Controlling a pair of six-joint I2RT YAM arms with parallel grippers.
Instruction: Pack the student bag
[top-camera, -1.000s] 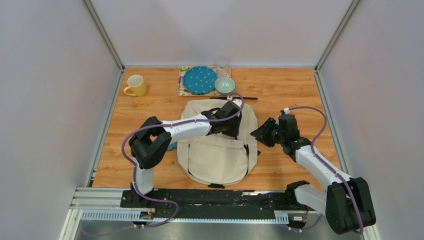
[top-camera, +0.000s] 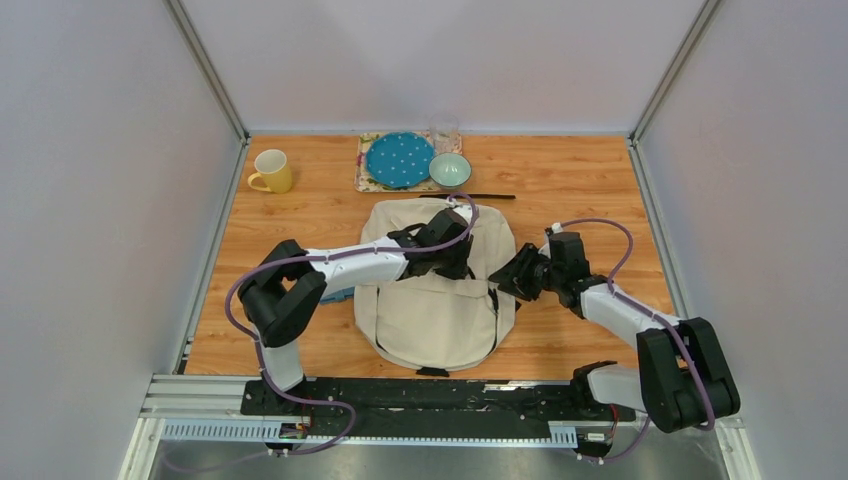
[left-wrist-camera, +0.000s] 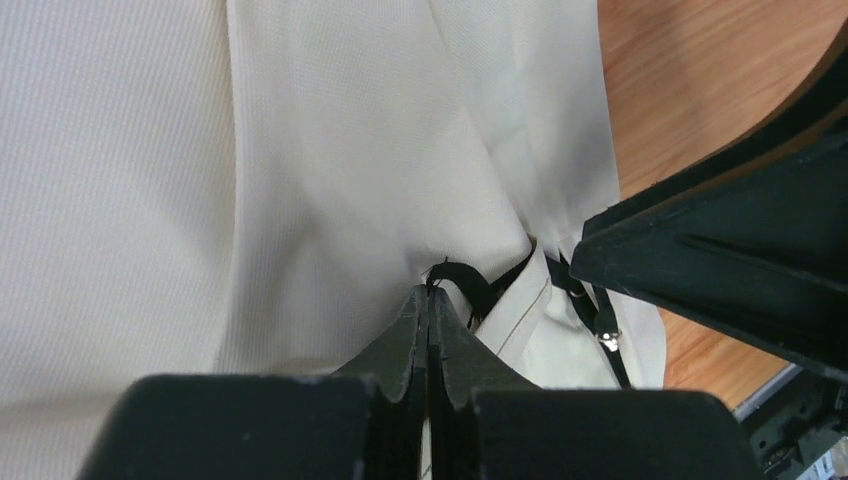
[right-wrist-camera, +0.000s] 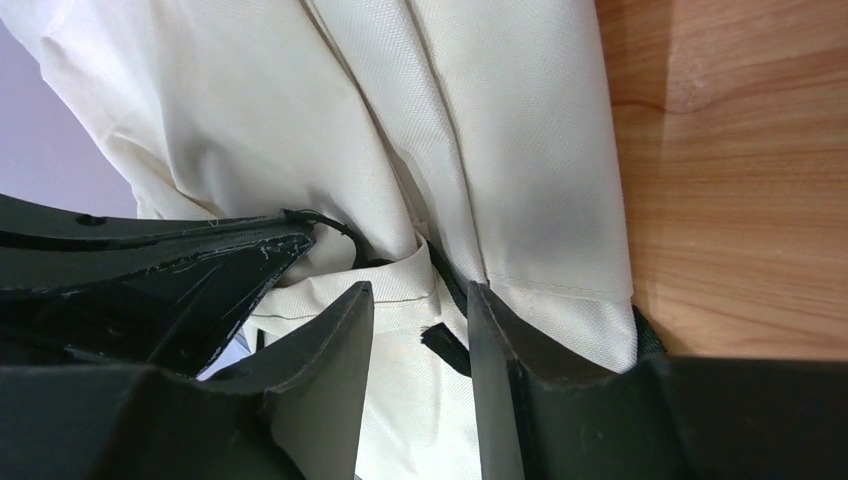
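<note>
A cream canvas bag (top-camera: 430, 320) lies flat at the front middle of the table. In the left wrist view, my left gripper is shut at a short black strap or zip pull (left-wrist-camera: 465, 282) by a fabric fold; whether the strap is between its tips is unclear. My right gripper stands open over the bag's right edge, around the same fold and black zip tape (right-wrist-camera: 445, 270), with the left gripper close beside it. Its black body fills the left of the right wrist view.
A tray (top-camera: 365, 183) at the back holds a blue plate (top-camera: 398, 158), green bowl (top-camera: 450, 171) and clear glass. A yellow mug (top-camera: 276, 175) stands back left. A dark stick (top-camera: 495, 197) lies behind the bag; a blue item (top-camera: 338, 295) is partly under it. Bare wood lies right.
My right gripper has moved left onto the bag's right edge. The left arm has shifted slightly toward the front left.
</note>
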